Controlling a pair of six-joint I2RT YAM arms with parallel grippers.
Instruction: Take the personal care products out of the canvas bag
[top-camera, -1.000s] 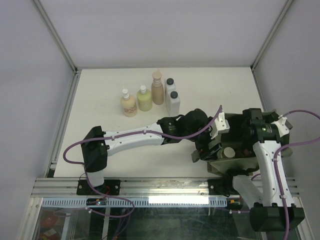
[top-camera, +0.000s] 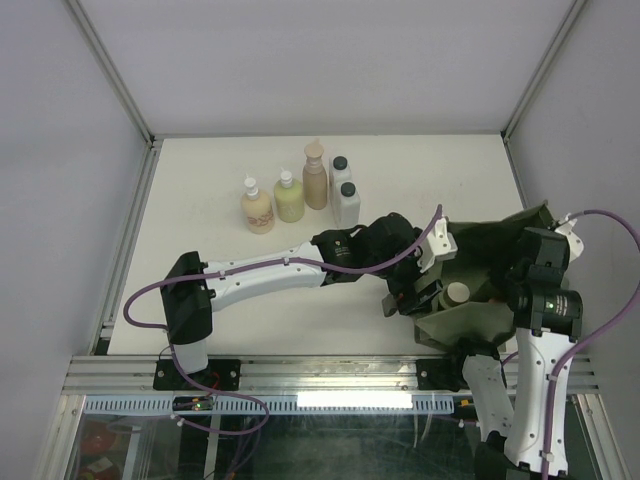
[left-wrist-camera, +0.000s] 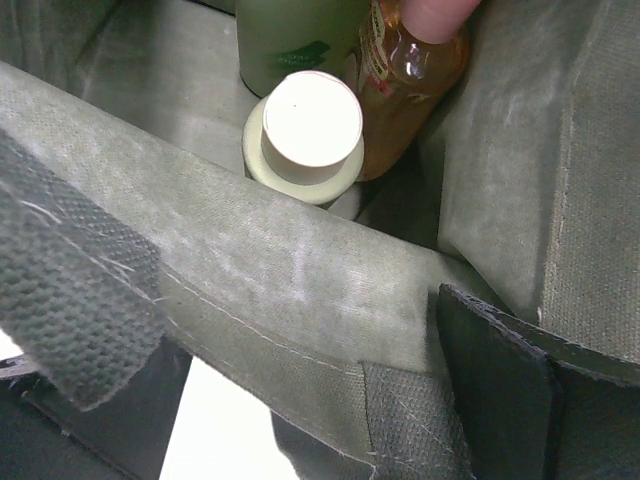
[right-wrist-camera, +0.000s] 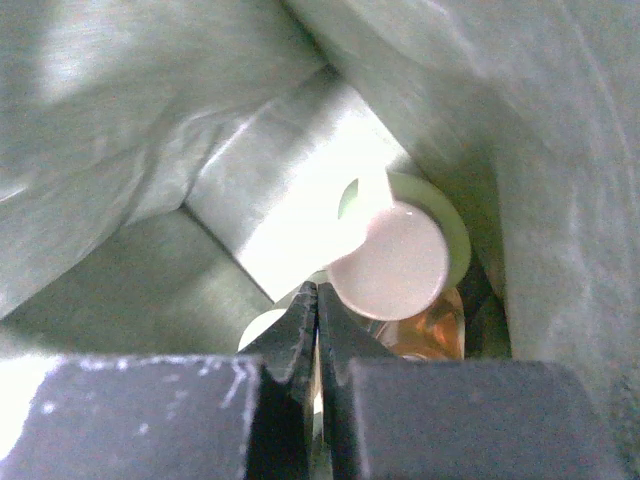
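Observation:
The canvas bag (top-camera: 470, 325) stands open at the right of the table. In the left wrist view it holds a white-capped container (left-wrist-camera: 312, 120), a green bottle (left-wrist-camera: 295, 45) and an amber bottle (left-wrist-camera: 400, 100) with a pink top. Fingers wide apart, my left gripper is open astride the bag's near wall. Inside the bag, my right gripper is shut, nothing between its fingertips. Just beyond those tips, outside the fingers, shows a bottle's white pump head (right-wrist-camera: 390, 260). Black fingers partly cover the amber bottle in the right wrist view.
On the table's back half stand a peach pump bottle (top-camera: 258, 208), a yellow-green one (top-camera: 289, 198), a tan bottle (top-camera: 315, 178) and two black-capped white bottles (top-camera: 347, 205). A bag strap (left-wrist-camera: 90, 270) hangs by my left fingers. The table's left front is clear.
Bottles in the bag have shifted; the left arm hardly moved. My right gripper closed just short of the bottle's white pump head and missed it.

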